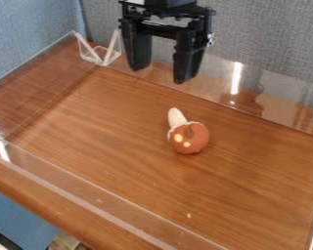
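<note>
My black gripper (160, 61) hangs at the top of the view above the back of the wooden surface, its two fingers wide apart with nothing between them. Below it, near the middle of the wood, lies a small orange-brown round toy (190, 139) with pale spots and a cream elongated part pointing toward the back.
The wooden surface (120, 166) is mostly bare, bounded by clear plastic walls. A clear plastic bracket (99, 54) stands at the back left corner. Grey padded panels line the back and left.
</note>
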